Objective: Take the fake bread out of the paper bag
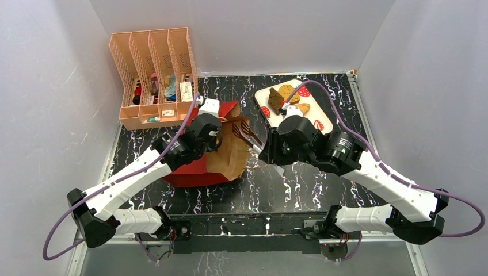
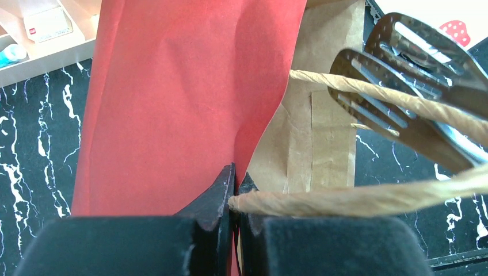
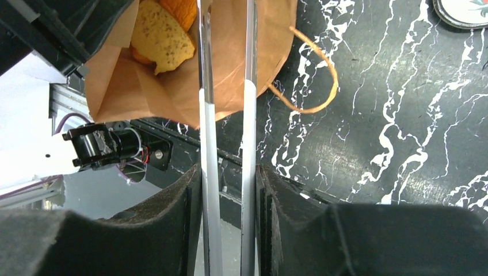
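The red and brown paper bag lies with its mouth facing right. In the left wrist view my left gripper is shut on the bag's edge. My right gripper is closed around the white handles of metal tongs, whose slotted brown heads are apart and empty, right at the bag's mouth. Inside the bag, a yellow fake bread piece and an orange one show in the right wrist view. From above, the bag's inside is mostly covered by the left arm.
A strawberry-patterned tray at the back right bears a brown piece, a yellow piece and an orange piece. A pink divided rack stands back left. A twine handle loops out at the bag's mouth. The front right is clear.
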